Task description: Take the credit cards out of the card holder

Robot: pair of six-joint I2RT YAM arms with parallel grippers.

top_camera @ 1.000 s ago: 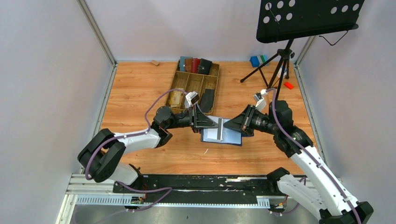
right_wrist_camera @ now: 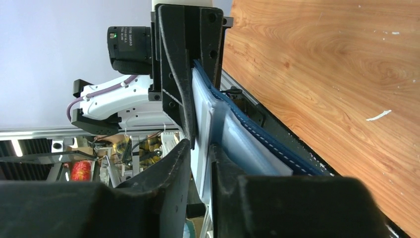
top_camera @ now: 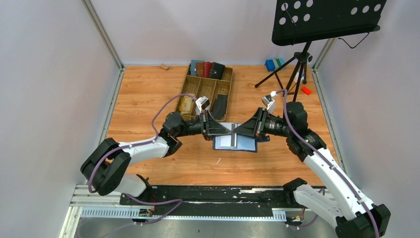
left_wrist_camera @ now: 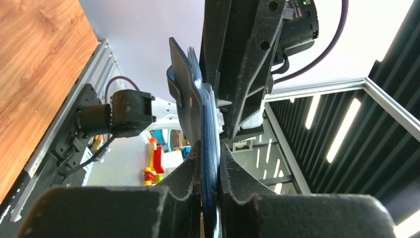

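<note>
An open card holder, dark blue outside with pale clear pockets inside, is held between the two arms above the table. In the left wrist view my left gripper is shut on the holder, its fingers pressing both sides. My right gripper reaches the holder from the right. The right wrist view shows a whitish card or pocket layer running between the right gripper's fingertips; whether they grip it, I cannot tell. Any single card is hard to make out.
Behind the arms stands a wooden divided box with several wallets and a dark case. A black stand occupies the back right, near a small red block. The table's front and left are mostly clear.
My right gripper has moved left, further over the holder, and its wrist has turned slightly. The left arm and the holder have hardly moved.
</note>
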